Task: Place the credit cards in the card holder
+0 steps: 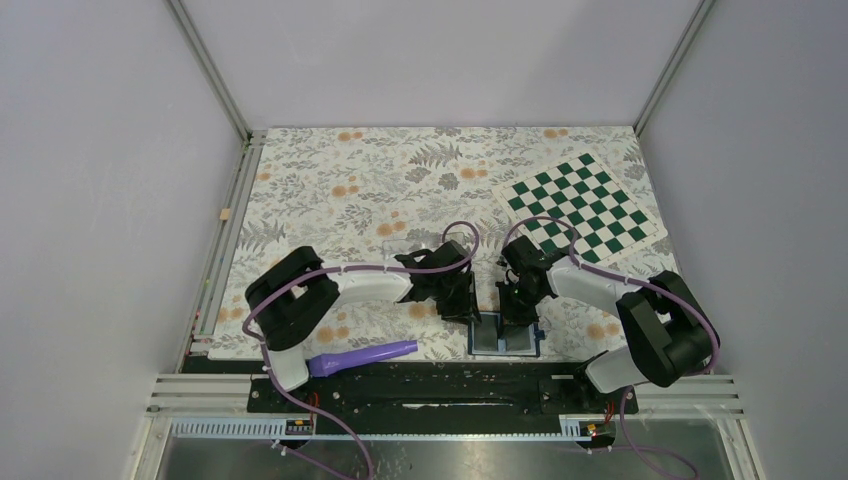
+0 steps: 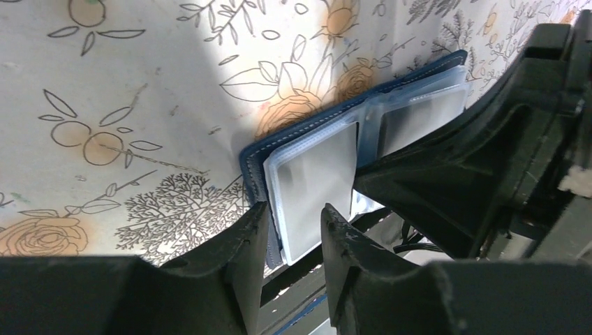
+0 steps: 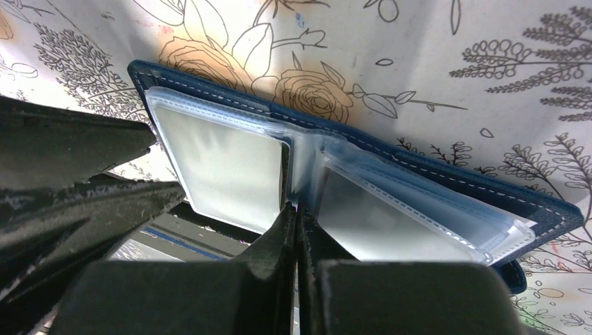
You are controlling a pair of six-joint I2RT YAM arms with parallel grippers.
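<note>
The card holder (image 1: 485, 338) lies open at the table's front edge, blue with clear sleeves over pale card-like panels (image 2: 314, 181) (image 3: 220, 167). My left gripper is open over its left end, one finger at each side of the sleeve's edge in the left wrist view. My right gripper is shut, its tips at the seam between the two sleeves, nothing visible between them. Whether any card lies loose elsewhere is hard to tell.
A purple tube (image 1: 362, 357) lies at the front left. A green checkered board (image 1: 578, 202) lies at the back right. A pale, faint object (image 1: 395, 246) lies behind the left arm. The back left of the table is clear.
</note>
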